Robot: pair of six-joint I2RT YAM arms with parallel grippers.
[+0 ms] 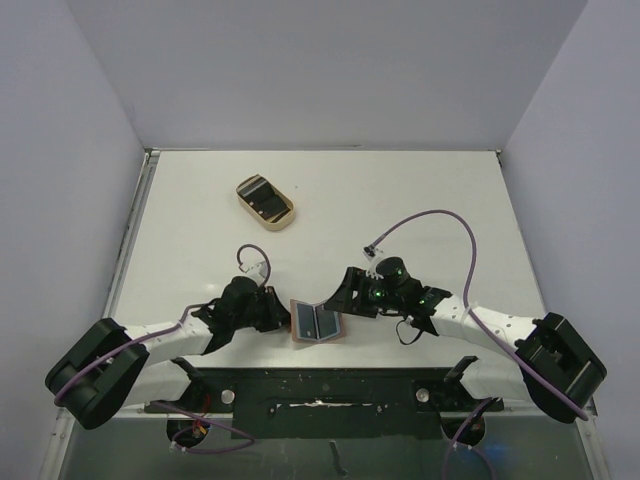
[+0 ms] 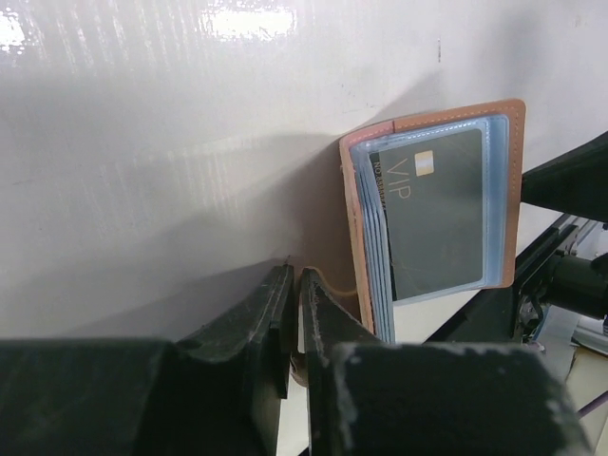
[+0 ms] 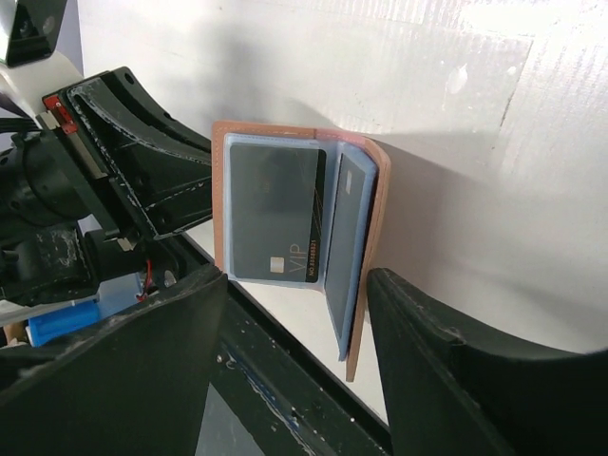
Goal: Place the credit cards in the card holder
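The brown card holder (image 1: 316,322) lies partly folded near the table's front edge, between my grippers. Dark VIP cards (image 2: 435,209) sit in its clear sleeves; one flap (image 3: 351,237) stands raised. At its left edge, my left gripper has its fingertips almost together. A thin brown strap (image 2: 331,286) curves by them; whether it is gripped I cannot tell. My right gripper is open over the holder, one finger (image 3: 399,294) close to the raised flap's outer edge and the other beside the flat panel. No card shows between the right fingers.
A tan box (image 1: 266,203) with dark cards in it lies at the back left. The middle and back right of the white table (image 1: 400,190) are clear. The table's front edge runs close below the holder.
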